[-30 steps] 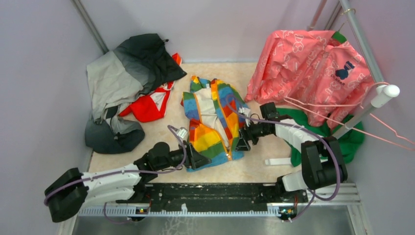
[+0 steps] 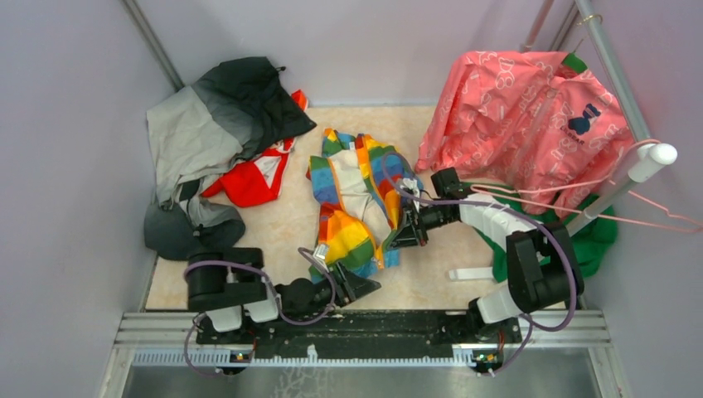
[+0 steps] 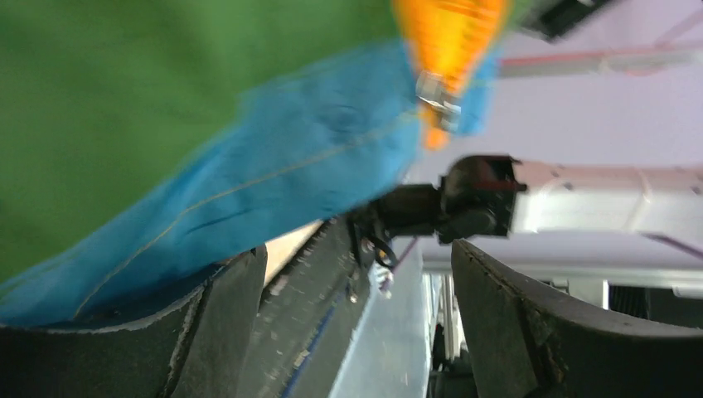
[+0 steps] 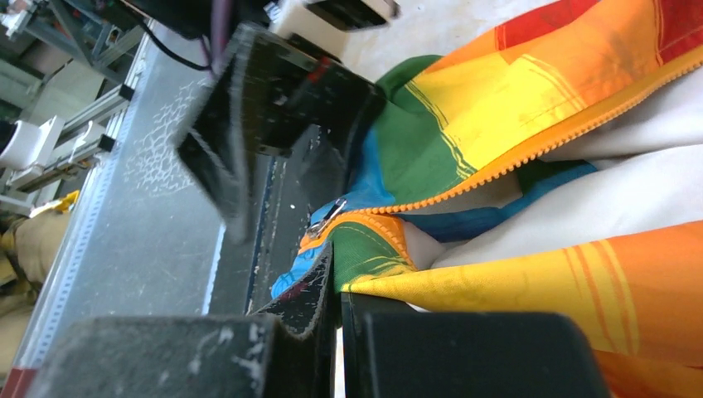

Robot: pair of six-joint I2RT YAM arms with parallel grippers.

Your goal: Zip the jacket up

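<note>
A rainbow colour-blocked jacket (image 2: 348, 232) with a pale lining lies open mid-table, its orange zipper (image 4: 464, 184) apart along the length shown, a metal slider (image 4: 327, 217) near the bottom end. My right gripper is shut at the green and yellow front edge near that end; fabric runs into its fingers. My left gripper (image 2: 358, 283) is just below the jacket's hem; in its own view its fingers stand apart with nothing clearly between them, the blurred blue hem and a metal zipper piece (image 3: 439, 104) beyond them.
Grey and black garments (image 2: 215, 124) and a red one (image 2: 253, 178) lie left. A pink garment (image 2: 514, 116) hangs at right over green cloth (image 2: 589, 249), beside a pipe rack (image 2: 613, 191). Bare table shows around the jacket.
The left arm has swung forward and right, its gripper moving down-right along the hem. My right gripper has shifted slightly left, bunching the jacket's lower right edge.
</note>
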